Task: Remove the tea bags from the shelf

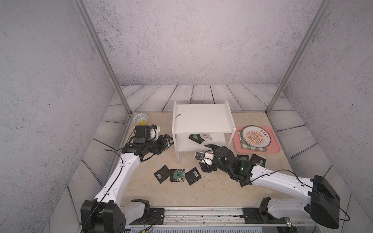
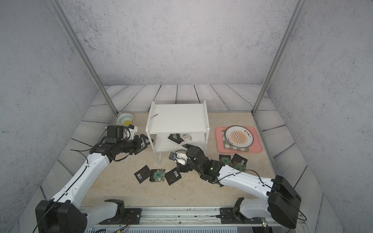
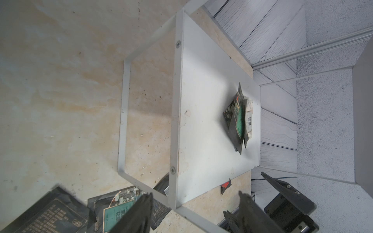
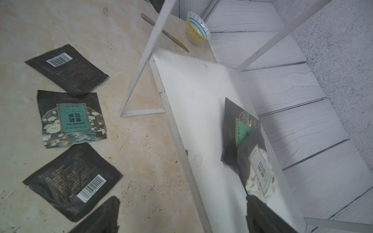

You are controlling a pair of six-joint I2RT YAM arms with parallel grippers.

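Two tea bags lie overlapping on the lower board of the white shelf [image 1: 204, 118]: a dark green-labelled one [image 4: 240, 130] and a pale-labelled one [image 4: 259, 170]. On the table in front lie three more, a green-labelled bag [image 4: 73, 118] between two dark backs [image 4: 77, 182]. My right gripper is open with nothing between its fingers, close to the shelf's open front. To the left of the shelf, beside its side frame, my left gripper stands open and empty.
Several more tea bags [image 2: 239, 161] lie on the table at the right, partly behind the right arm. A patterned bowl [image 4: 197, 29] stands back left. A plate [image 1: 256, 136] and cloth rest on a pink tray [image 1: 275, 145] at the right. The front left table has tea bags on it.
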